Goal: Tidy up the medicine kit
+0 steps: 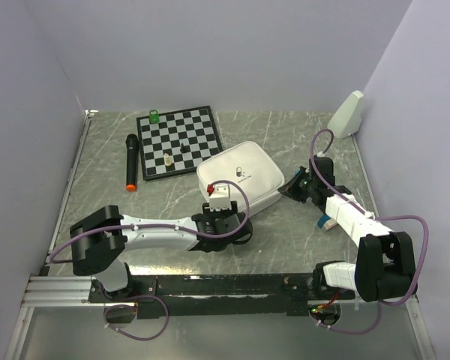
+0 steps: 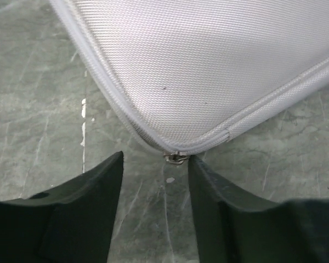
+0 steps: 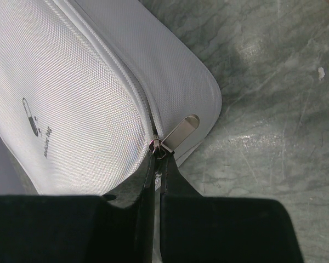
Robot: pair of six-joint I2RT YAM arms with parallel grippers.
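The white medicine kit (image 1: 240,169), a soft zipped case with printed label (image 3: 44,139), lies on the marble table. My right gripper is shut on its zipper pull (image 3: 181,131) at the case's right edge. My left gripper is part open over the case's front left corner, a small metal zipper fitting (image 2: 175,158) just beyond and between its fingertips. The top view hides that corner behind the left arm.
A checkerboard (image 1: 176,150) with small items lies behind the case, a black-and-orange microphone (image 1: 131,161) at left. A white upright object (image 1: 345,116) stands at back right. The table's front right has a blue-and-white object on it.
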